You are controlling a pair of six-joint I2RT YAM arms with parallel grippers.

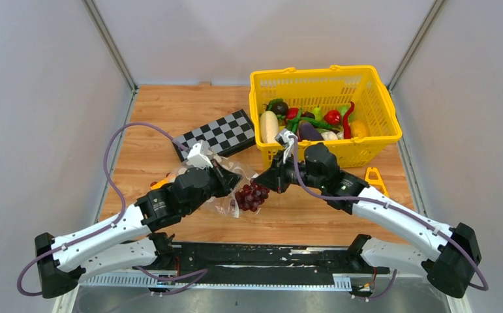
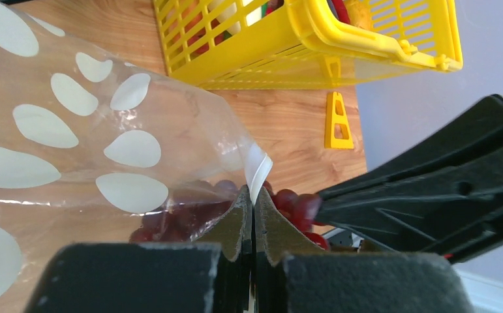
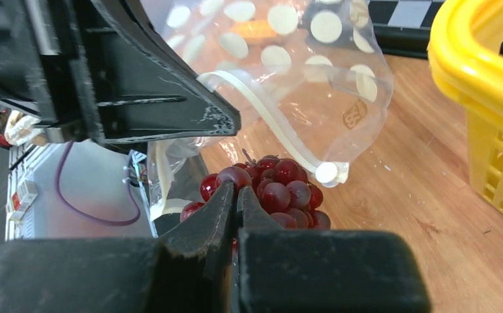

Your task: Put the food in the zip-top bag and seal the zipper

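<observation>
A bunch of red grapes (image 1: 252,197) hangs at the mouth of the clear, white-dotted zip top bag (image 1: 224,203). My right gripper is shut at the top of the bunch (image 3: 278,192); what lies between its fingertips is hidden by grapes. In the left wrist view, some grapes (image 2: 183,212) show through the bag film (image 2: 196,140), while others stick out past its edge. My left gripper is shut on the bag's rim, a whitish fold standing at its tips. The pale zipper strip (image 3: 268,117) curves around the open mouth, with a white slider (image 3: 327,172) at one end.
A yellow basket (image 1: 314,79) of vegetables stands at the back right. Behind the bag lies a checkered board (image 1: 219,134). One yellow triangular piece (image 1: 377,180) is at the right; an orange item (image 1: 160,184) sits at the left. The front right table is clear.
</observation>
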